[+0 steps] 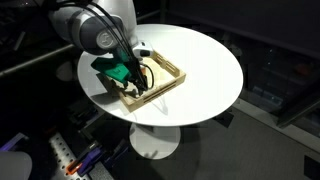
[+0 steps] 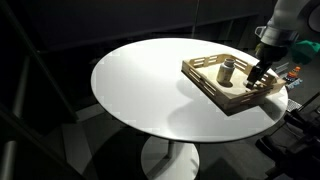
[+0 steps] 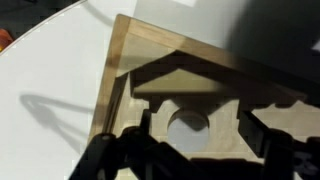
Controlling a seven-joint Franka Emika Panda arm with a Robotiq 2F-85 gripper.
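Observation:
A shallow wooden tray rests on the round white table. In the wrist view, a pale round-topped object lies between the two dark fingers of my gripper, with gaps to both sides. My gripper is partly open and low over the tray's near corner in exterior view 1. A small jar with a pale top stands upright in the tray in exterior view 2, and the gripper is to its right. Whether the round-topped object and this jar are the same thing, I cannot tell.
The rest of the white table is bare. The tray's raised wooden wall runs close past the fingers. Dark floor surrounds the table, with cables and equipment at the lower left of exterior view 1.

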